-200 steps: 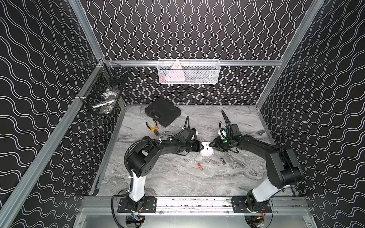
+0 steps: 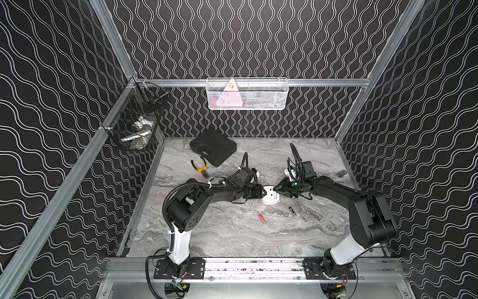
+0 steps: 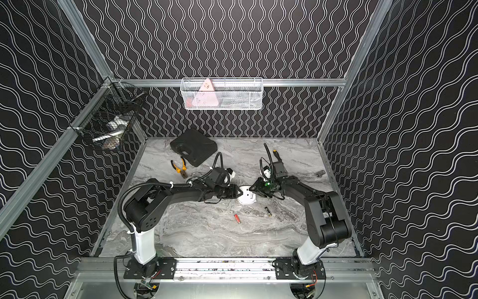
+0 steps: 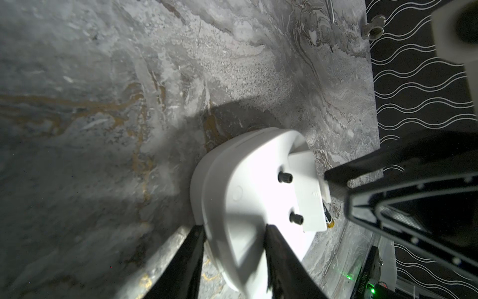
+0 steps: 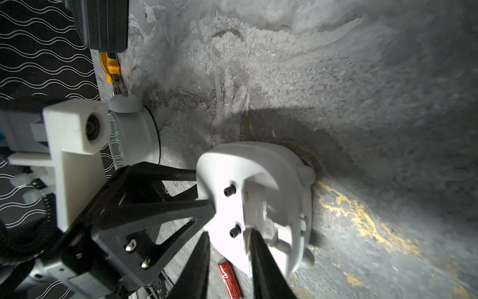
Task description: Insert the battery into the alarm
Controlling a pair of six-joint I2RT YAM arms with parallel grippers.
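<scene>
The white alarm stands on the table between both arms, its face with two black posts and a battery recess showing in the wrist views. My left gripper is shut on one rim of the alarm. Over the recess side of the alarm, my right gripper is part open; one fingertip is close to a white edge by the recess, and whether they touch is hard to tell. A red battery and a black battery lie loose in front of the alarm.
Orange-handled pliers and a black case lie at the back left. A small grey object sits near the right edge. The front of the table is mostly clear.
My right gripper and forearm have shifted very slightly at the alarm. The left arm, alarm and both batteries look unmoved.
</scene>
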